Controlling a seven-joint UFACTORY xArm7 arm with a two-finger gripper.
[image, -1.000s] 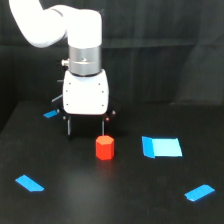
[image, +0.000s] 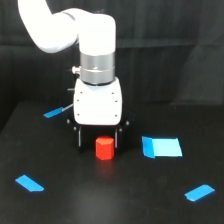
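Note:
A small red block (image: 104, 149) with a hexagonal outline rests on the black table near the centre. Above it is the white arm's gripper (image: 98, 144), its two dark fingers pointing down and spread wide, so it is open. Seen from the camera, the block appears between the fingers, closer to the right one, and nothing is gripped. Whether the fingertips are level with the block or above and behind it is hard to tell.
To the right lies a light-blue sheet (image: 167, 147) with a darker blue strip at its left edge. Blue tape pieces mark the front left (image: 29, 183), front right (image: 200, 192) and back left (image: 54, 112). The black table is otherwise clear.
The gripper has moved right and lower in the view, from left of the red block to over it. Its fingers remain spread. The block stays where it was.

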